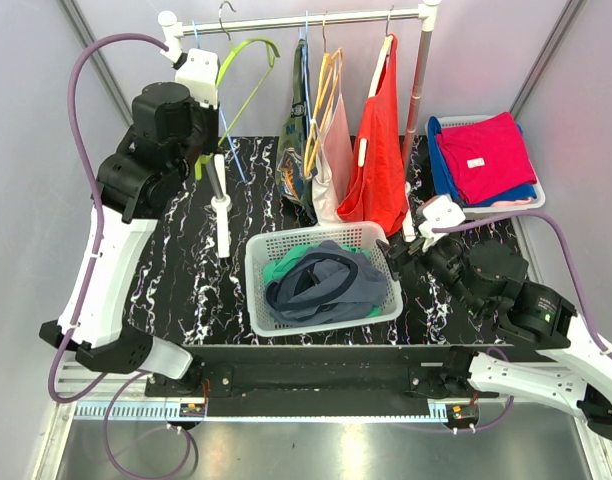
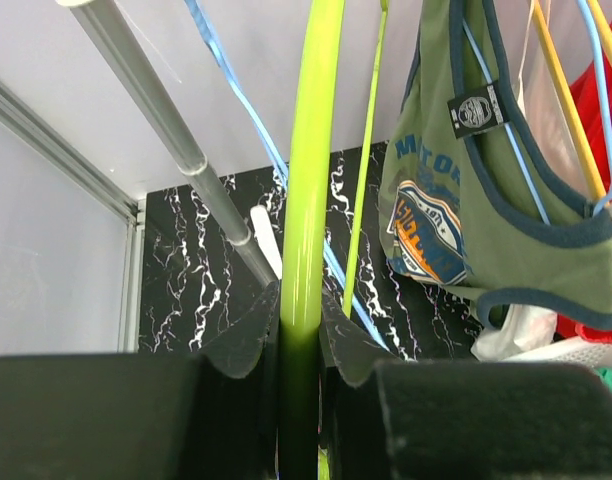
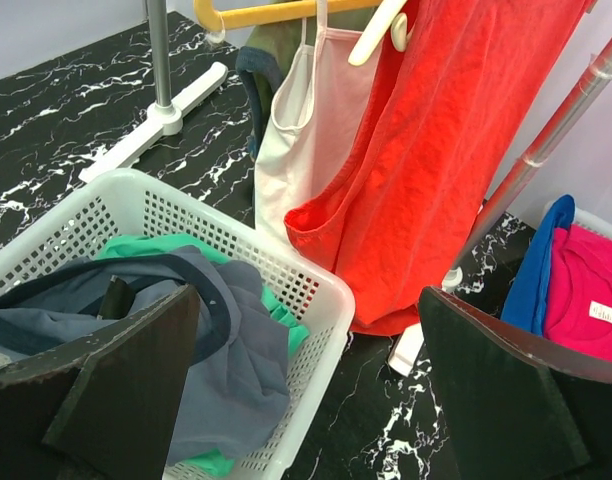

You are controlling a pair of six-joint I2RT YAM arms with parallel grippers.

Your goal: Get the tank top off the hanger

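My left gripper is shut on a bare lime-green hanger (image 2: 311, 130); in the top view that hanger (image 1: 248, 42) is up by the rack's left end, its hook close to the bar. A dark grey tank top (image 1: 331, 285) lies crumpled in the white basket (image 1: 254, 290) below the rack, over something green. An olive tank top (image 2: 436, 200) with navy trim and a printed badge still hangs, a blue hanger strap showing through it. Apart from every garment, my right gripper is open to the right of the basket, its fingers (image 3: 116, 390) empty.
From the rack bar (image 1: 276, 21) also hang a pale pink top (image 1: 333, 165) and a red garment (image 1: 379, 150). A bare blue hanger (image 2: 248, 110) is behind the green one. At right, another basket (image 1: 534, 200) holds folded pink and blue clothes.
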